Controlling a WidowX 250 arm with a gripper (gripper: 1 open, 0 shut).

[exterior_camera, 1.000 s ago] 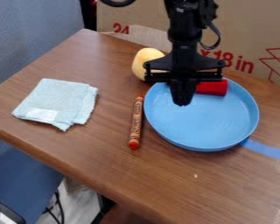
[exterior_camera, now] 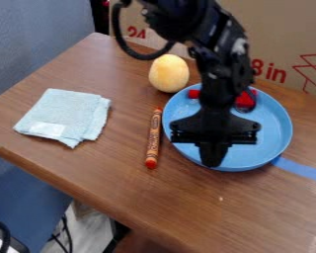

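Note:
My black gripper [exterior_camera: 213, 148] reaches down over a blue plate [exterior_camera: 265, 137], its fingertips low near the front part of the plate; I cannot tell whether it is open or shut. Behind the gripper a red object [exterior_camera: 247, 99] is partly visible at the back of the plate. An orange crayon-like stick [exterior_camera: 154, 138] lies just left of the plate, and a yellow pear-like object [exterior_camera: 169, 73] sits behind it.
A folded light-blue cloth [exterior_camera: 63, 117] lies on the left of the wooden table [exterior_camera: 121, 198]. A cardboard box [exterior_camera: 286, 40] stands at the back. Blue tape runs off the plate's right. The table's front is clear.
The gripper has moved down and toward the front, from the red object at the back to low over the middle and front of the plate.

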